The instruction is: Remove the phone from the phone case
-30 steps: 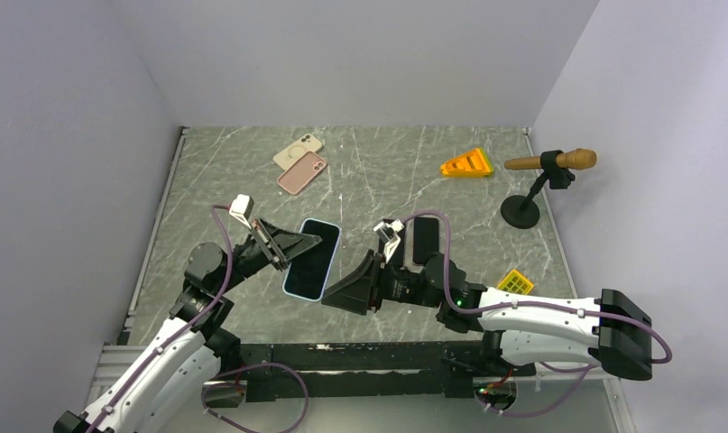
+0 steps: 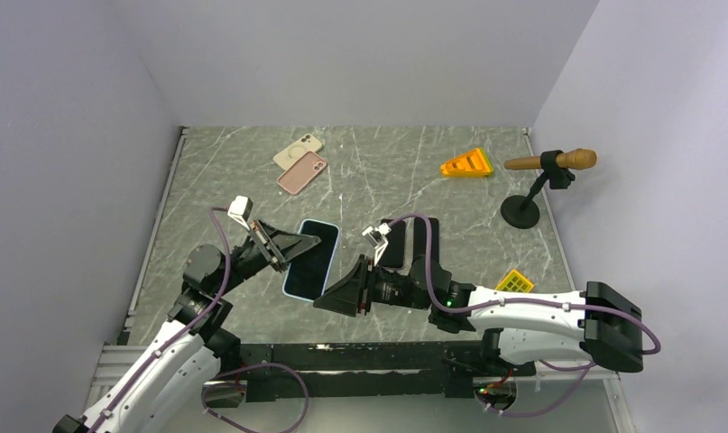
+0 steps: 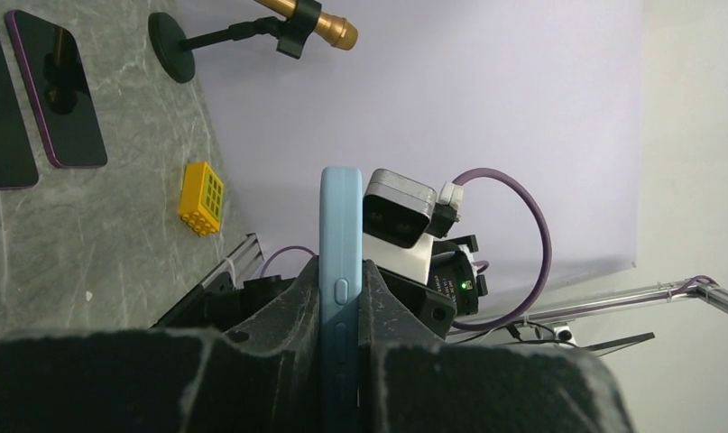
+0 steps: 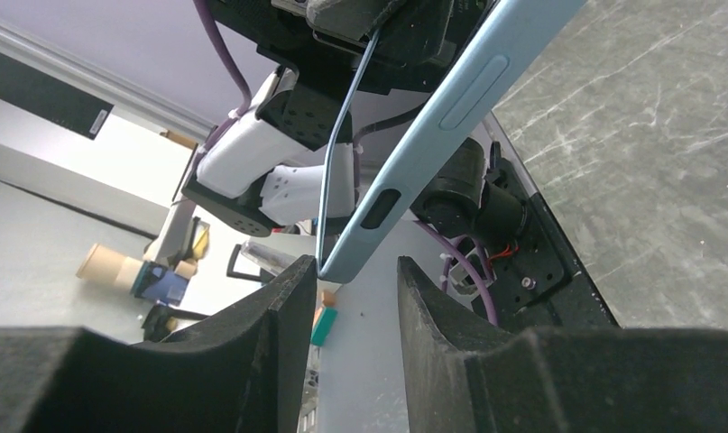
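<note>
A phone with a dark screen (image 2: 309, 262) sits in a light blue case (image 3: 341, 207), held above the table. My left gripper (image 2: 315, 242) is shut on it from the side, with the case's edge upright between the fingers in the left wrist view. At the lower end of the case, my right gripper (image 2: 318, 305) stands part open. In the right wrist view, a corner of the blue case (image 4: 346, 257) reaches between its fingertips, close to the left finger (image 4: 286, 329); whether they touch, I cannot tell. The right finger (image 4: 423, 316) stands clear of the case.
Two dark phones lie behind my right arm, one of them (image 3: 62, 90) plain in the left wrist view. A pink case (image 2: 302, 172) and a beige case (image 2: 297, 150) lie at the back left. An orange object (image 2: 467, 163), a yellow block (image 2: 514, 282) and a microphone stand (image 2: 520, 212) are rightward.
The left gripper and the cased phone look almost still.
</note>
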